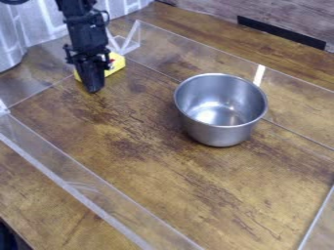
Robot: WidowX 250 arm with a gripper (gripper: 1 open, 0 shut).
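My black gripper (pixel 92 76) reaches down from the top left of the camera view, low over a small yellow block (pixel 112 62) at the upper left of the wooden table. The gripper partly covers the block; whether its fingers are around it or just in front of it is hard to tell, as is how far they are open.
A large steel pot (pixel 220 107) stands right of centre. The wooden table (pixel 156 186) is bare in the foreground and at the back right. Clear panels line the table's left side.
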